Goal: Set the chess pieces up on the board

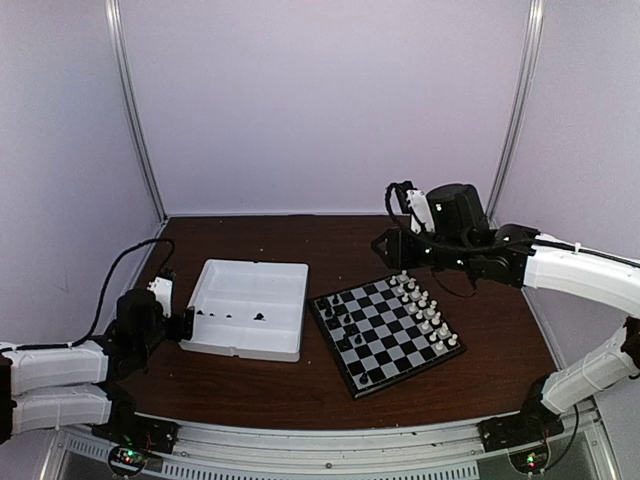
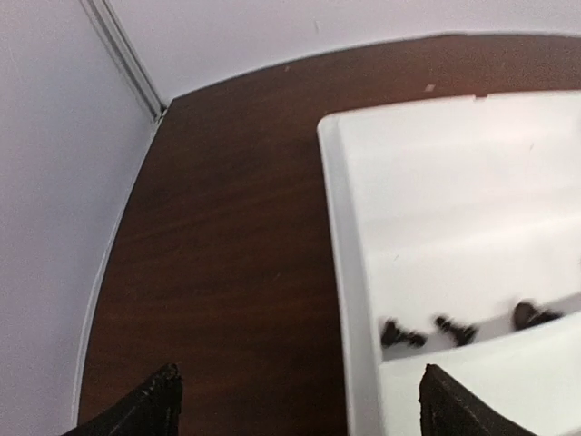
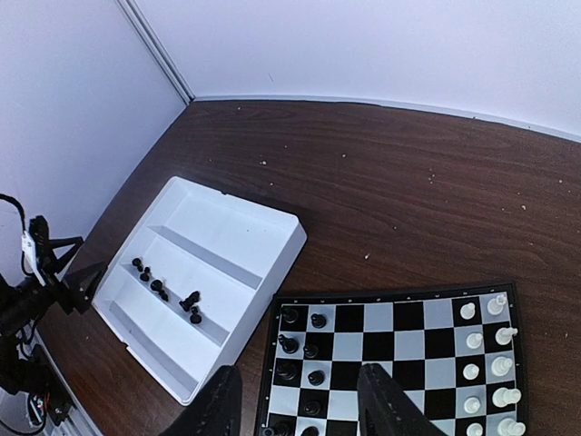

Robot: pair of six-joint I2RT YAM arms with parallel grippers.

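Note:
The chessboard [image 1: 388,335] lies right of centre on the table. White pieces [image 3: 499,365] stand in two rows along its right side; several black pieces [image 3: 287,370] stand along its left side. More black pieces [image 3: 156,285] lie loose in the white tray [image 3: 227,227], along its middle compartment. Low at the tray's left edge, my left gripper is open, its fingers apart with nothing held; the tray's corner shows between and beyond them. My right gripper hangs above and behind the board, fingers apart and nothing between them.
Bare dark table [image 1: 330,240] stretches behind the tray and board, and in front of them. A wall [image 2: 54,182] closes the left side near my left arm. Raised walls surround the tray.

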